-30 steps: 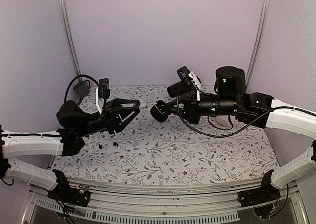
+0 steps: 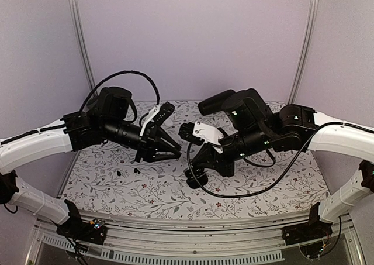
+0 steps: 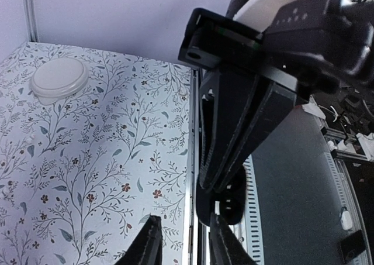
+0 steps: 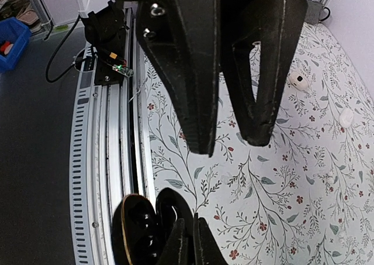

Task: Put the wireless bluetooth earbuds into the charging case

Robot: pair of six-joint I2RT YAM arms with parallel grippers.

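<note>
In the top view the dark charging case hangs over the front middle of the table, with my right gripper shut on it. The right wrist view shows the case standing open, its glossy dark inside visible beside the fingertips. My left gripper is part open, just left of the case and apart from it; nothing shows between its fingers. Two small black pieces lie on the table at the left, possibly the earbuds. Whether an earbud sits in the case, I cannot tell.
A round white object lies on the flowered table. Two small white objects rest farther off. A dark cylinder stands out behind the right arm. The table's front is mostly clear.
My right gripper has brought the case forward, toward the table's front. The left gripper has moved right, and is now closer to the right gripper.
</note>
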